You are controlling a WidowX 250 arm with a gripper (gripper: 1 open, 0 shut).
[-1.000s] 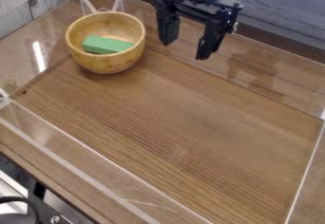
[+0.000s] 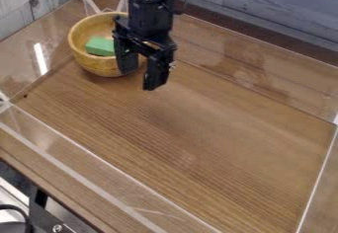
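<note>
My black gripper (image 2: 141,57) hangs at the upper middle, at the right side of a wooden bowl (image 2: 93,65), partly in front of it. It stands open. A green block (image 2: 101,45) lies inside the bowl, to the left of the gripper and partly hidden by it. I cannot tell whether the gripper touches the bowl.
The wooden table (image 2: 199,158) is bare to the right and front. A pale wall (image 2: 264,5) runs along the back, and light edges border the left and right. Some black cabling (image 2: 11,217) is at the bottom left corner.
My gripper has moved left and down from the upper right of the table to beside the bowl. The bowl and block appear to be in the same place.
</note>
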